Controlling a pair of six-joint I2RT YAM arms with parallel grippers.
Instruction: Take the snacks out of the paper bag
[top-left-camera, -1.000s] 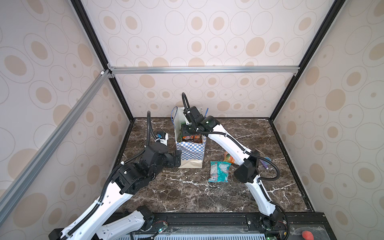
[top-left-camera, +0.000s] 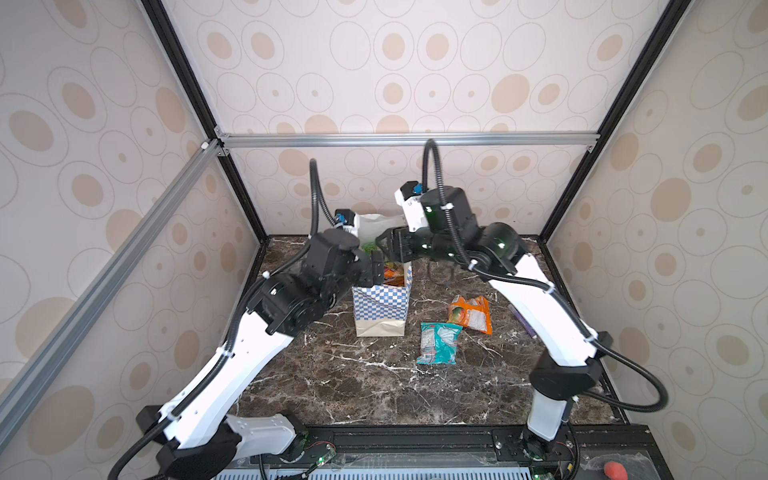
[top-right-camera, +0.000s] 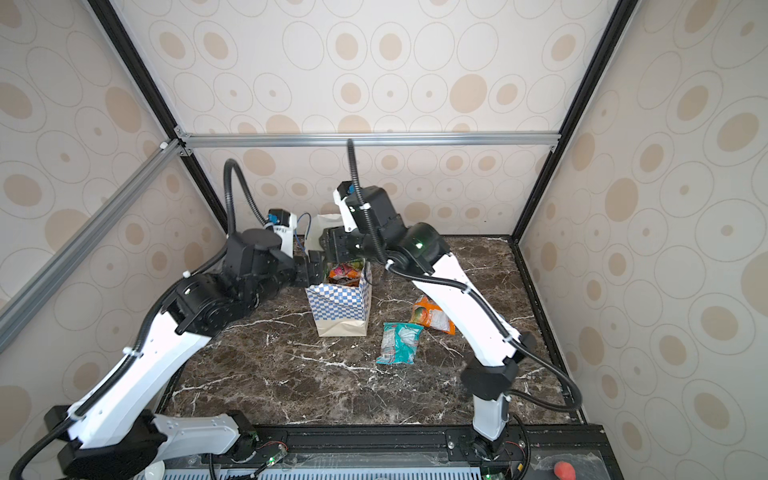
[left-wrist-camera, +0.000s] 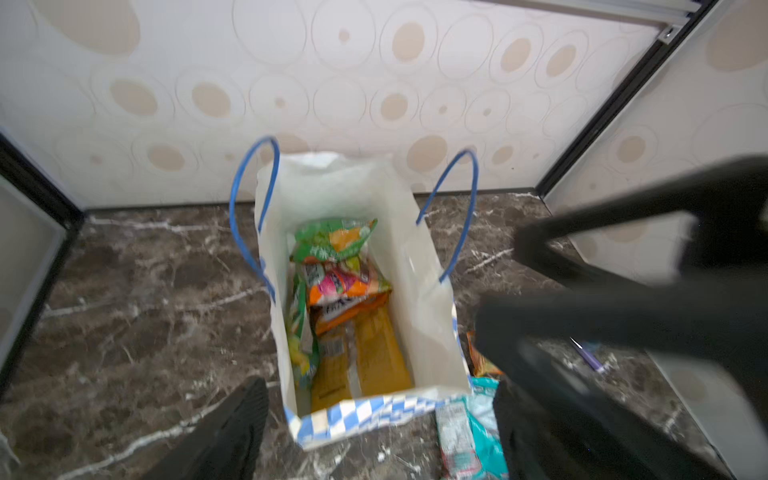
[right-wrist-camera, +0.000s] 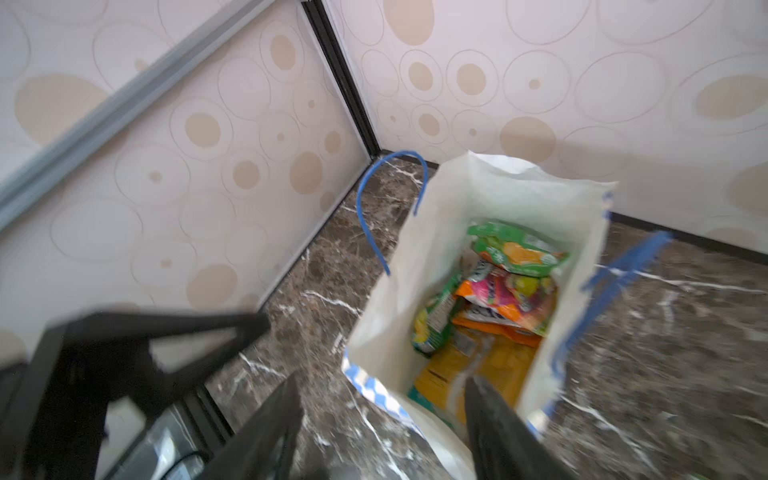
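The white paper bag (top-left-camera: 381, 304) with a blue checked band stands upright, its top open and blue handles (left-wrist-camera: 470, 216) raised. Inside, a green snack packet (left-wrist-camera: 334, 239), a pink-orange packet (left-wrist-camera: 344, 280), another green packet (right-wrist-camera: 436, 318) and a yellow-brown packet (right-wrist-camera: 457, 369) show in the wrist views. Above the bag's mouth, from the left, is my left gripper (top-left-camera: 376, 268), its fingers apart. Just right of it, also over the mouth, hangs my right gripper (top-left-camera: 390, 245), fingers apart as well. Neither has a packet between its fingers.
A teal packet (top-left-camera: 438, 344) and an orange packet (top-left-camera: 473, 314) lie on the marble table right of the bag. A purple item (top-left-camera: 524, 320) lies farther right, partly hidden by the right arm. The two grippers are close together; the front of the table is clear.
My left gripper has risen and moved right, from beside the bag to above its mouth. My right gripper has lifted up out of the bag and shifted slightly right.
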